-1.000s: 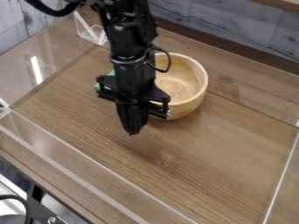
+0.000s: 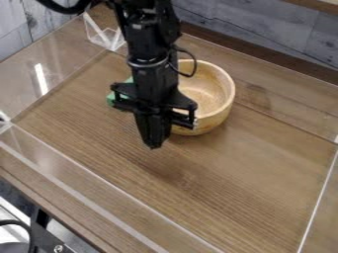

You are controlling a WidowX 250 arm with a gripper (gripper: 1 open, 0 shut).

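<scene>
My black gripper [image 2: 153,130] hangs over the middle of the wooden table, shut, with nothing visible between its fingers. Behind it and to the right sits a round tan bowl [image 2: 211,89], partly hidden by the arm. A green object [image 2: 122,97] shows behind the arm on the left, mostly hidden, so its shape is unclear.
The table [image 2: 224,188] is bare across the front and right. Light strips run along its left and right edges. A dark gap with a cable lies past the front-left corner.
The arm and gripper have shifted very slightly to the right. The bowl and green object look unmoved.
</scene>
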